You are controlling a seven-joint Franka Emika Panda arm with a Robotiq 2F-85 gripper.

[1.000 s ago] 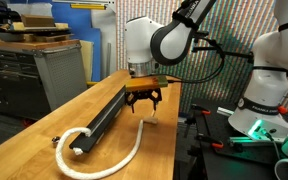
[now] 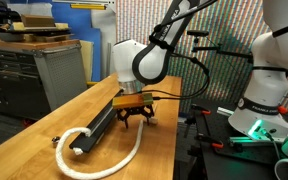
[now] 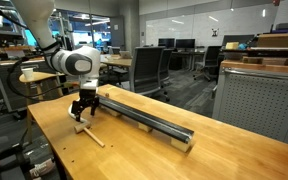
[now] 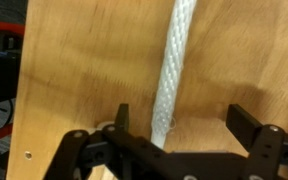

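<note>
A white rope (image 2: 88, 172) lies on the wooden table, curving from a bend at the left towards my gripper (image 2: 137, 122). In the wrist view the rope (image 4: 169, 75) runs down from the top edge, and its near end lies between my two open fingers, nearer the left one. Nothing is gripped. The fingertips hang just above the tabletop near the rope's end; whether they touch the wood I cannot tell. In exterior view 2 part of the rope (image 3: 91, 137) shows in front of my gripper (image 3: 83, 114).
A long dark channel (image 3: 149, 117) rests on small wooden blocks (image 3: 180, 144) behind the rope. The table (image 3: 224, 160) is bare to the right in that view. Its edge shows at the left of the wrist view, with dark equipment beyond.
My gripper has come down towards the table and the rope's end, moving slightly left in exterior view 1. The rope and channel have stayed in place.
</note>
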